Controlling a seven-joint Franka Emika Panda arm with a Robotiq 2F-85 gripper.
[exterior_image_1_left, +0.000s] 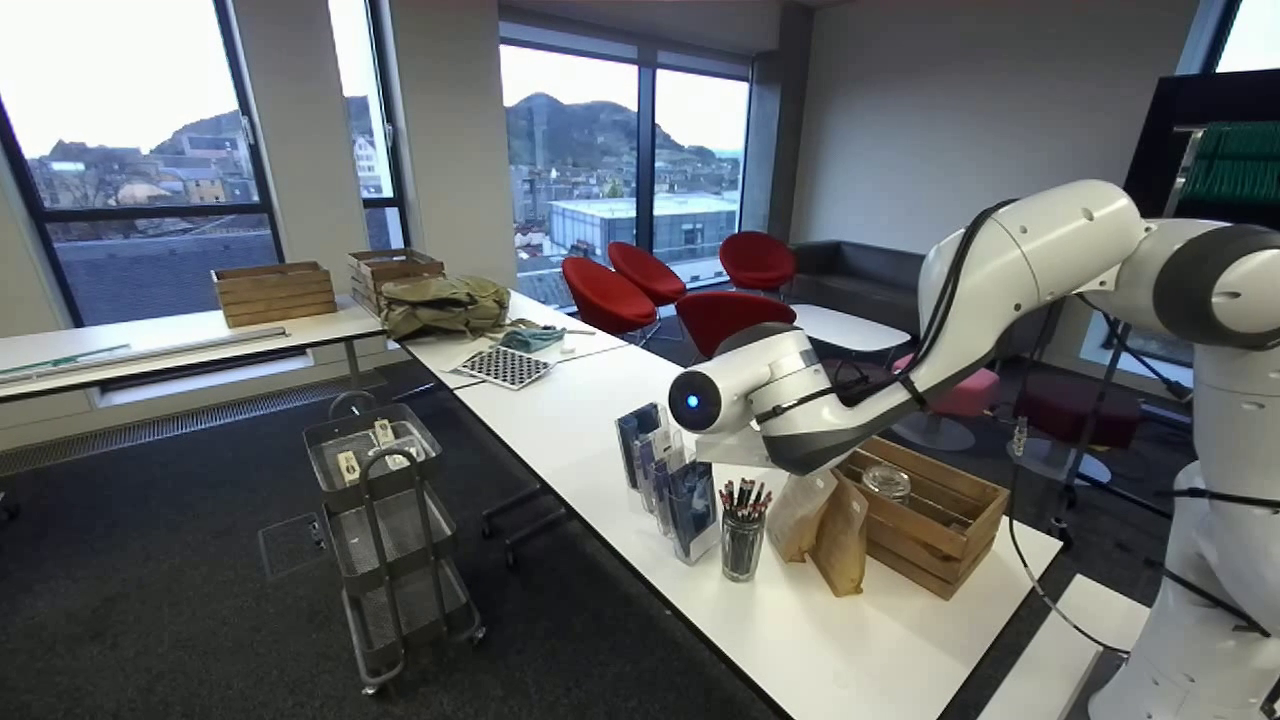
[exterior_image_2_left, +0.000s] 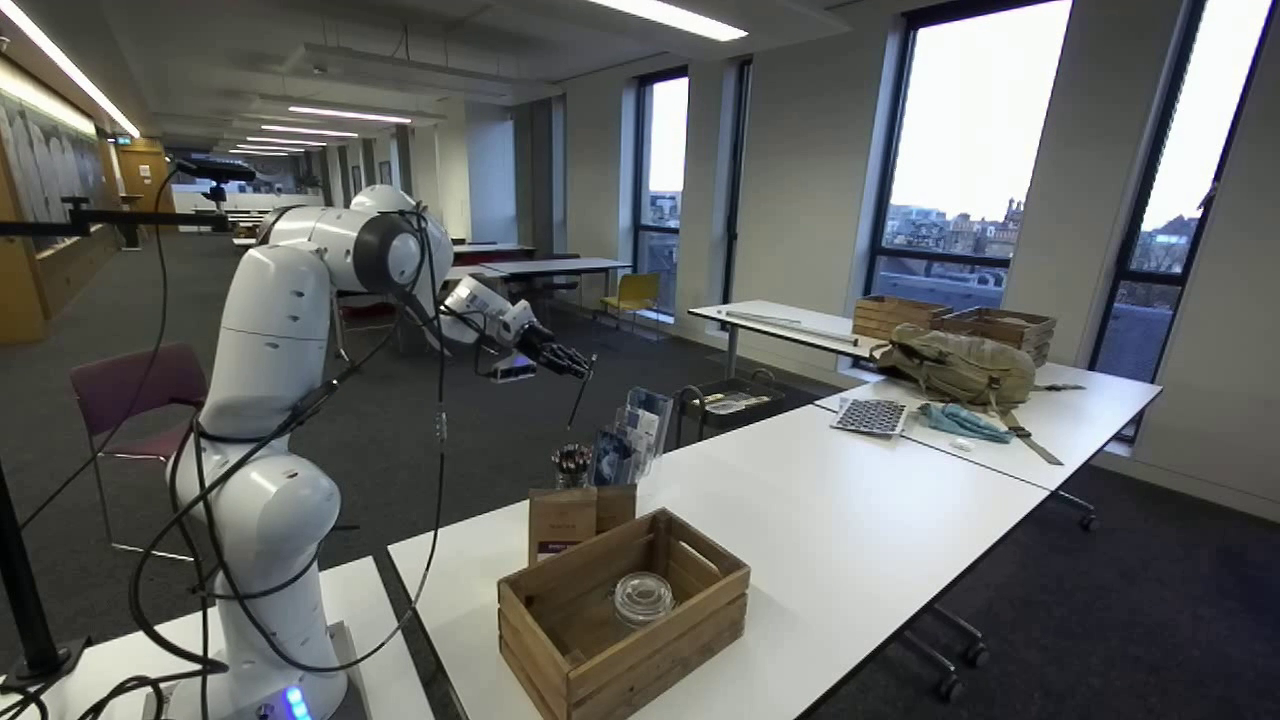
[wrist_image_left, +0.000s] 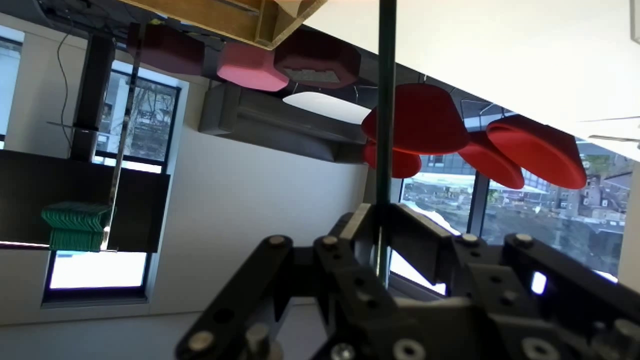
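My gripper is shut on a thin dark pencil, which stands out long and straight from between the fingertips in the wrist view. Seen from exterior view 2, the gripper is in the air above the brochure holders, and the pencil slants downward from it, its lower end free. Below it on the table is a glass cup of pencils, several of them upright with dark and red ends. In exterior view 1 the arm's wrist hides the gripper.
Clear brochure holders stand beside the cup, with brown paper bags on its other side. A wooden crate holds a glass jar. Farther along, the white table is bare up to a checkered sheet and a backpack.
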